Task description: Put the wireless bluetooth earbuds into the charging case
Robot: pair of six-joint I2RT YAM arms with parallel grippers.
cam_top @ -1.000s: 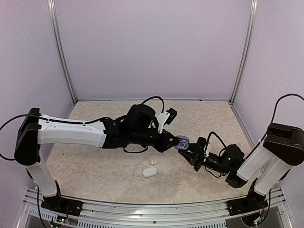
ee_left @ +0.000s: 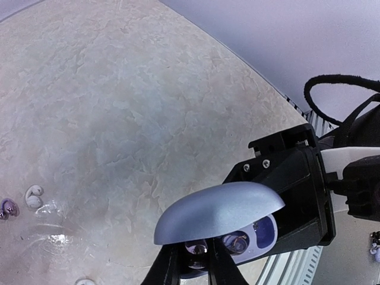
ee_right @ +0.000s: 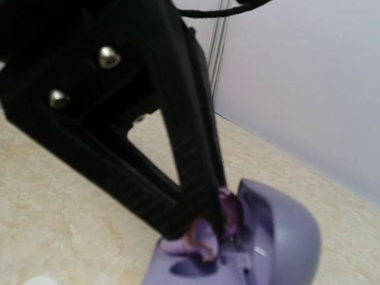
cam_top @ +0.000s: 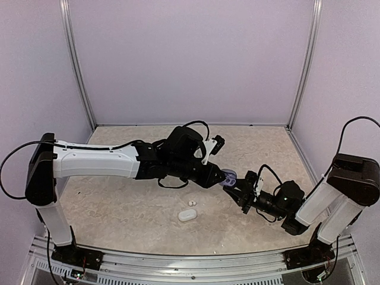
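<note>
The lilac charging case is held up above the table with its lid open. My right gripper is shut on it; its fingertips are hidden behind the case in the right wrist view. From the left my left gripper reaches in under the lid, its fingers standing apart. A shiny dark purple earbud shows between those fingers, at the case. Another earbud sits in the case beside it. In the right wrist view an earbud tilts over the rim of a dark slot.
On the table lie a white case and white earbuds. A small purple item lies at the left edge of the left wrist view. The back and left of the table are clear.
The left arm and gripper have shifted slightly right, closer in to the case. The right arm and the case stay where they were.
</note>
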